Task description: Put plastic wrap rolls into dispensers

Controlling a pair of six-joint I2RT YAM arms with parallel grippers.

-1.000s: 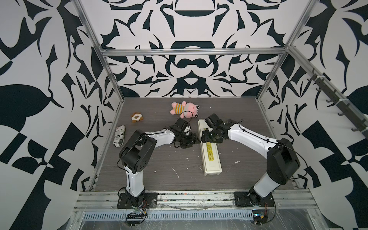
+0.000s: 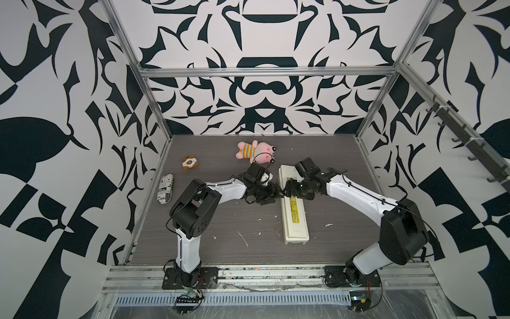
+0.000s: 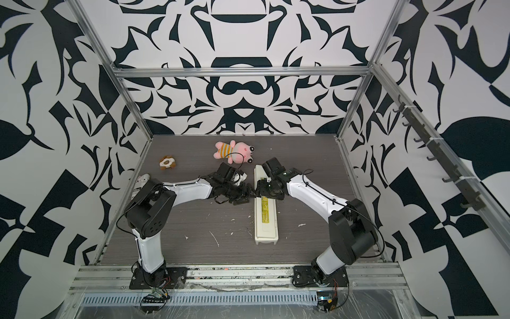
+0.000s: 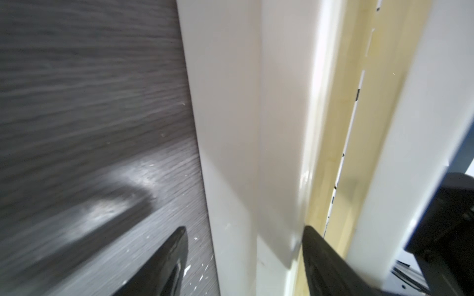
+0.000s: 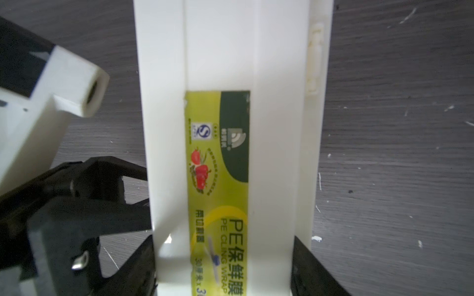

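A long white dispenser (image 2: pixel 294 228) with a yellow-green cling wrap label (image 5: pixel 217 148) lies lengthwise on the table's middle. My left gripper is at its left side, fingers apart around the white side wall, near a yellowish inner edge. My right gripper is over the dispenser near its back half, fingers at both sides of its top. Whether either grips firmly is hard to tell. No separate wrap roll is clearly visible.
A pink striped plush toy (image 2: pixel 255 151) lies at the back, a small brown-white toy (image 2: pixel 189 162) at back left, a printed white object (image 2: pixel 165 188) at the left edge. Table areas at right and front left are clear.
The dispenser has shifted slightly to the right, with both grippers moving along beside it, the right one most.
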